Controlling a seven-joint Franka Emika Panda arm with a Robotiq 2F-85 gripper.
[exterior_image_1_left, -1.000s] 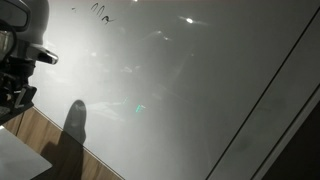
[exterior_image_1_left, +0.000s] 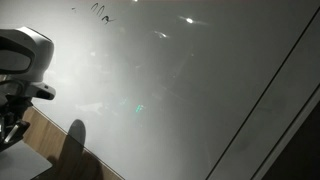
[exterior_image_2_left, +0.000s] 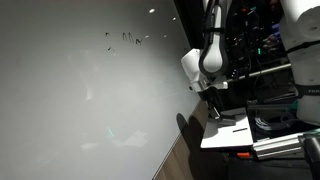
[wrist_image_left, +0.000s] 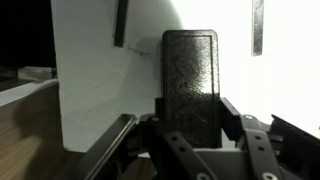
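Note:
A dark, rectangular block like a whiteboard eraser (wrist_image_left: 190, 70) stands out against a white surface in the wrist view. My gripper is shut on its near end, one finger on each side. In the first exterior view the gripper (exterior_image_1_left: 14, 130) is at the left edge, just over a white board (exterior_image_1_left: 22, 163); the block is hard to make out there. From the second exterior view, the gripper (exterior_image_2_left: 214, 113) points down at the same small white board (exterior_image_2_left: 215, 138).
A large whiteboard (exterior_image_1_left: 190, 80) fills the background, with dark scribbles (exterior_image_1_left: 103, 13) near its top and a small green mark (exterior_image_1_left: 139, 108). Two dark strips, one being a left strip (wrist_image_left: 121, 22), lie on the small board. Wood trim (exterior_image_1_left: 45, 135) runs below the whiteboard.
The arm has come down over the last second, bringing the gripper closer to the small white board. Scribbles and green mark look the same.

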